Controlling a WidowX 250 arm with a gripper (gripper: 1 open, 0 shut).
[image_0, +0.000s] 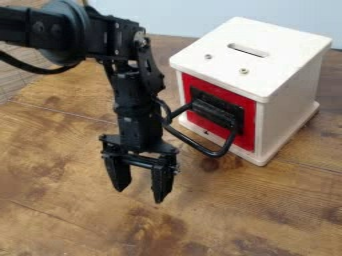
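Note:
My black gripper hangs fingers-down above the wooden surface, in the middle-left of the camera view, open with empty space between its two fingers. To its right and behind it stands a white wooden box with a flat top, a slot and two small bolts. On the box's red front panel is a black fitting with a bent black bar handle that sticks out toward the arm, behind and right of the gripper.
The wooden tabletop is bare in the front and on the left. A pale wall runs along the back behind the box.

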